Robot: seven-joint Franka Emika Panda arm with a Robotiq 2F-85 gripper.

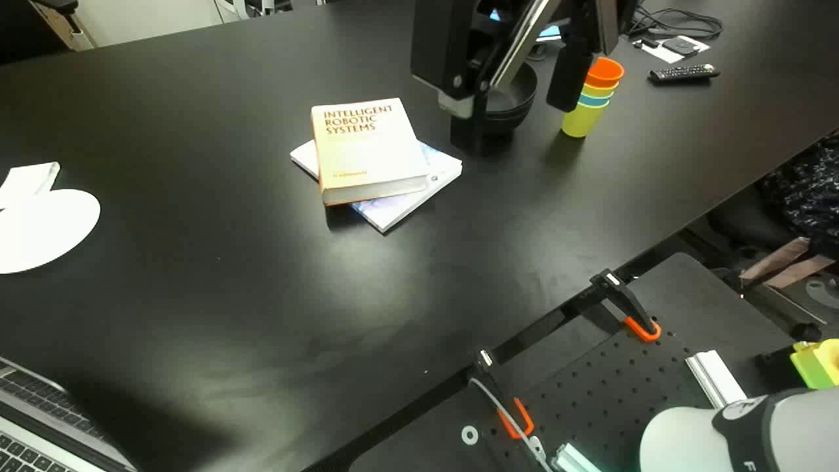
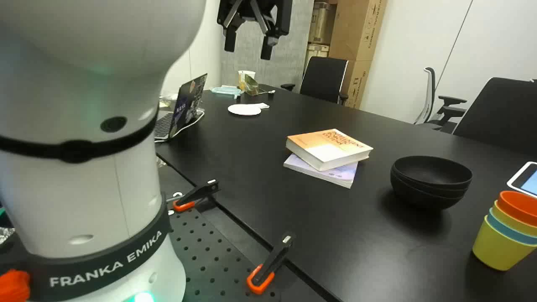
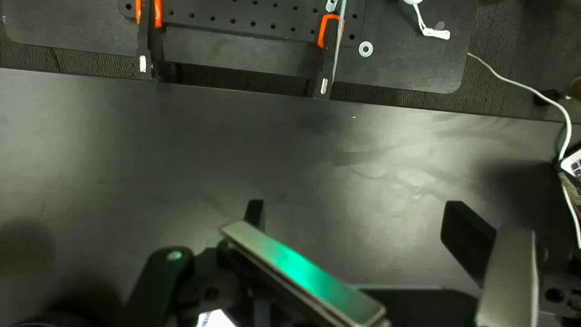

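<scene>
High above the black table, my gripper (image 2: pixel 248 49) stands open, its two fingers wide apart with nothing between them. In exterior view 1 the gripper (image 1: pixel 515 122) covers part of the black bowls (image 1: pixel 509 106) from that camera's angle. An orange-and-white book titled Intelligent Robotic Systems (image 1: pixel 366 149) rests on a pale book (image 1: pixel 429 189) turned at an angle. Exterior view 2 shows the stacked black bowls (image 2: pixel 428 188) whole, with a stack of coloured cups (image 2: pixel 503 244) at their right. Only bare table lies below the fingers in the wrist view.
A white plate (image 2: pixel 245 110) and a laptop (image 2: pixel 186 103) stand toward the far left. A remote (image 1: pixel 684 73) and cables lie at the back right. Clamps (image 1: pixel 625 303) grip the table's edge by the robot base. Much of the table is clear.
</scene>
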